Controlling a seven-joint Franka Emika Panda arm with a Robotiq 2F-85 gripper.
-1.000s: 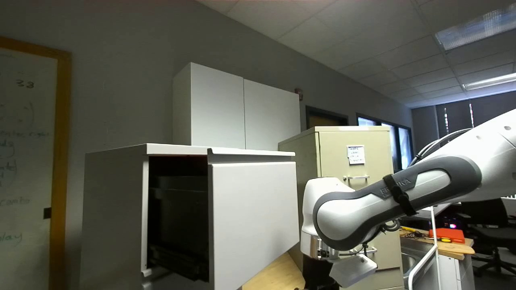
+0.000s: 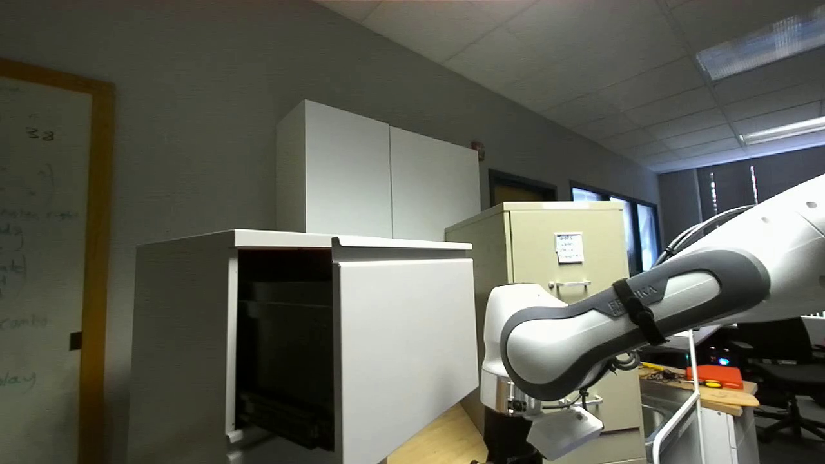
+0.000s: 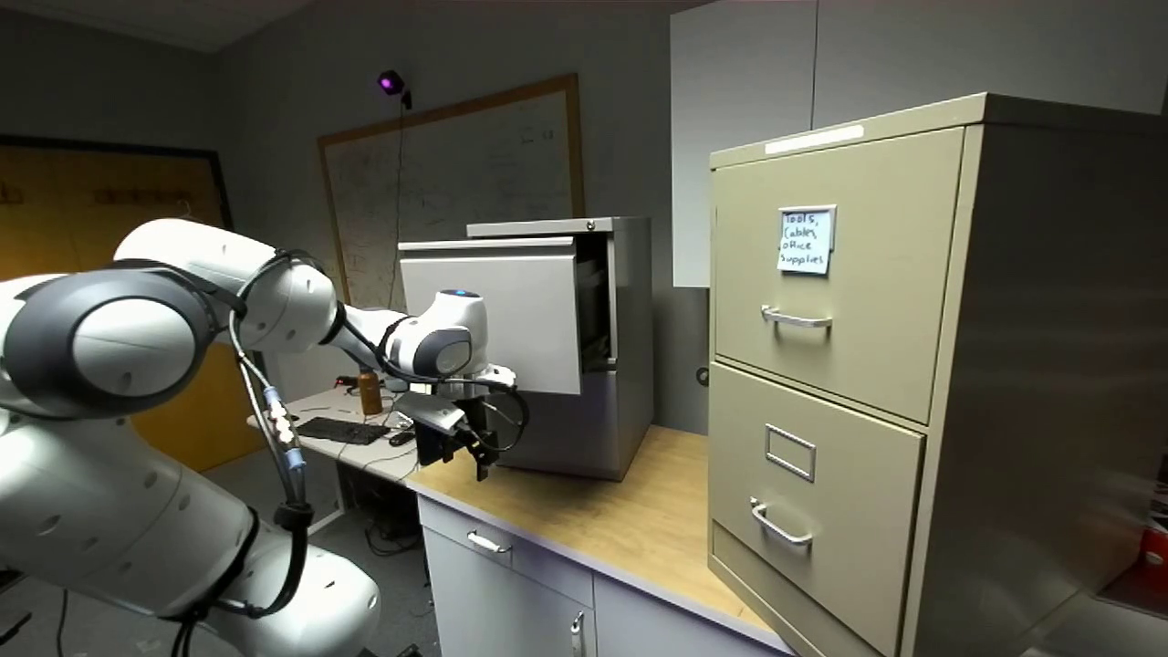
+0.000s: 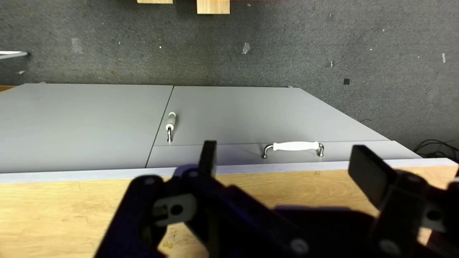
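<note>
My gripper points down with its two dark fingers wide apart, and nothing shows between them. In exterior view 2 the gripper hangs near the front edge of the wooden countertop, in front of the pulled-out top drawer of a grey-white cabinet. Exterior view 1 shows that drawer from the other side, with a dark gap behind its front panel; its contents are hidden. There the fingers lie mostly below the frame.
A beige filing cabinet with shut drawers stands to the right on the counter. Beneath the counter are a drawer with a white handle and cupboard doors. A desk with a keyboard and a brown bottle is at the left. Bare countertop lies between the cabinets.
</note>
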